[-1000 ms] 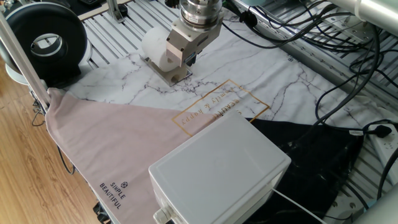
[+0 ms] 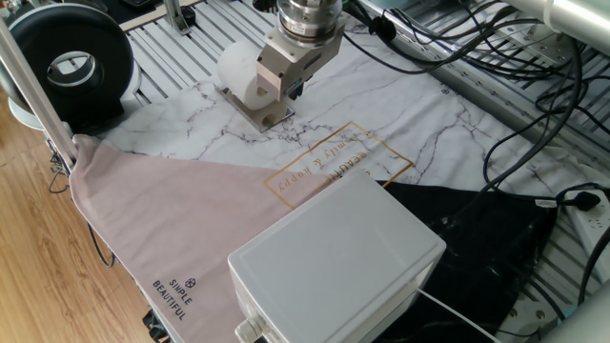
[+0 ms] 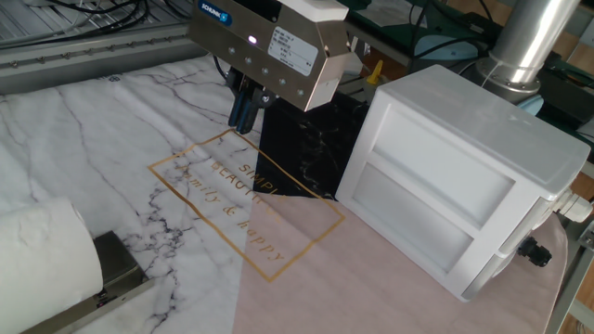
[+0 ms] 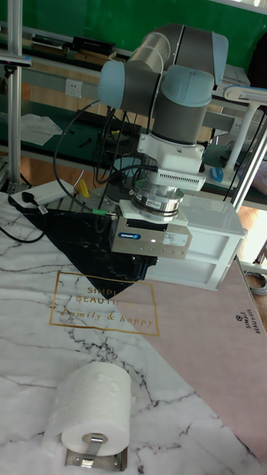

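Note:
My gripper (image 3: pixel 243 128) hangs above the marble-patterned cloth, its dark fingers (image 3: pixel 249 104) close together at the middle of the body. It looks shut, and nothing shows between the fingers. In exterior view 3 the gripper (image 4: pixel 145 277) is in front of the white drawer box (image 4: pixel 190 269). A white paper roll (image 4: pixel 95 404) lies on its side on a metal holder (image 4: pixel 114 462), well apart from the gripper. In exterior view 1 the gripper body (image 2: pixel 286 67) partly covers the roll (image 2: pixel 236 69), and the fingertips are mostly hidden.
The white drawer box (image 3: pixel 464 167) stands on the pink and black part of the cloth (image 2: pixel 162 205); its two drawer fronts look shut. Cables (image 2: pixel 515 171) run along one table side. A black ring-shaped object (image 2: pixel 67 71) stands at the far left. Between roll and box the cloth is clear.
The gripper and wrist have shifted very slightly to the right in exterior view 1. The roll, holder and box have not moved.

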